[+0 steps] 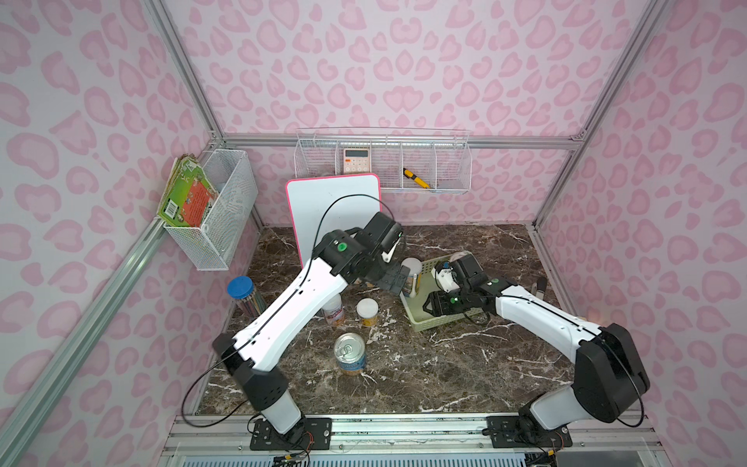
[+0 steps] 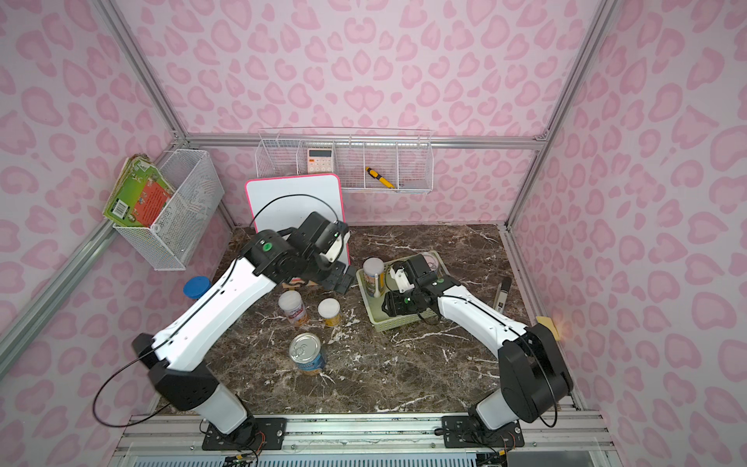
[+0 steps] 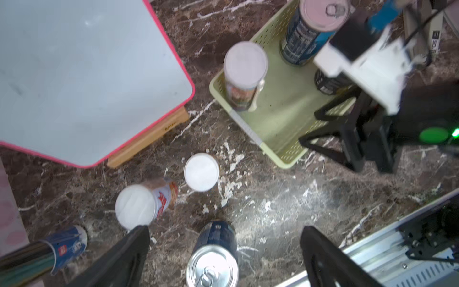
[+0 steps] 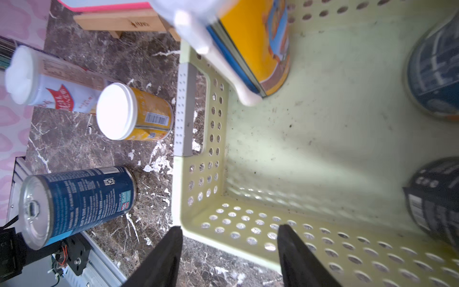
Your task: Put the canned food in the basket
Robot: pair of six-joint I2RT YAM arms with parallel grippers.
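Note:
A green basket (image 4: 310,134) holds several cans and jars, among them a white-lidded container (image 3: 244,67) and a blue can (image 3: 306,38). On the table left of it stand a blue can (image 4: 81,201), a small yellow jar (image 4: 148,114) with a white lid and a taller white-lidded container (image 3: 136,205). My left gripper is raised over these, open, with nothing between its fingers. My right gripper is low over the basket's near rim, part open, with nothing visible between its fingers.
A whiteboard (image 1: 327,210) on a wooden stand is behind the left arm. A blue-lidded container (image 1: 242,288) stands at the left. Wire baskets hang on the back and left walls. The front right of the table is clear.

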